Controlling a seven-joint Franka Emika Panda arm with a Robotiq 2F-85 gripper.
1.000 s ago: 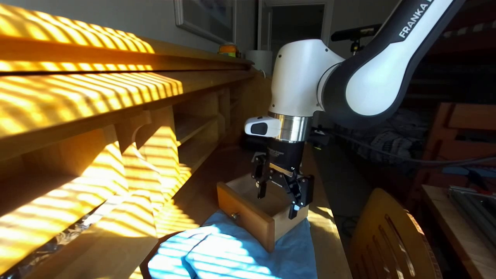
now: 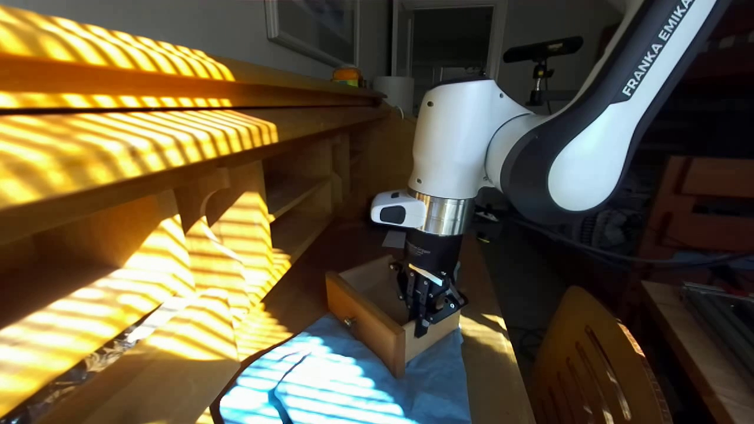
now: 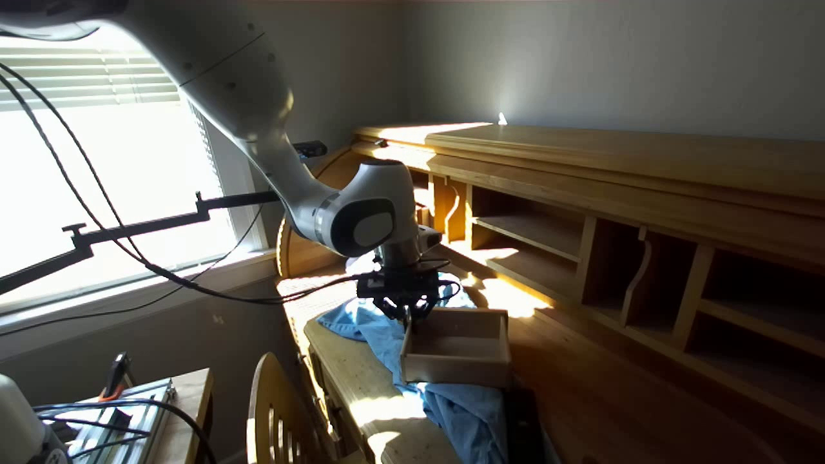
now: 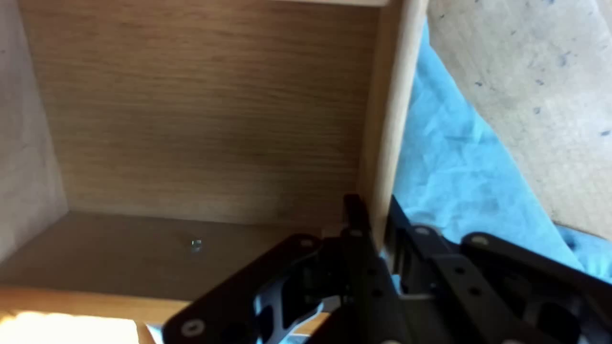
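A wooden drawer (image 2: pixel 367 326), empty inside apart from a small metal screw end (image 4: pixel 196 245) on its front panel, rests on a blue cloth (image 2: pixel 321 381) on the desk. My gripper is shut on the drawer's side wall (image 4: pixel 396 109), close to the corner by the front panel. One finger (image 4: pixel 356 215) is on the inner face and the other is outside, over the cloth. In exterior view 2 the gripper (image 3: pixel 408 316) stands at the drawer's (image 3: pixel 456 367) far corner, where the fingertips are hard to make out.
Desk cubbies (image 3: pixel 541 224) line one side. A wooden chair (image 2: pixel 597 360) stands at the desk's open edge, with a side table (image 2: pixel 707 332) beyond it. Dark cables (image 3: pixel 178 282) hang from the arm. Bare desktop (image 3: pixel 619 394) lies between drawer and cubbies.
The gripper has come down and gone from open to shut on the drawer's side wall. The drawer and cloth have shifted slightly left in exterior view 1.
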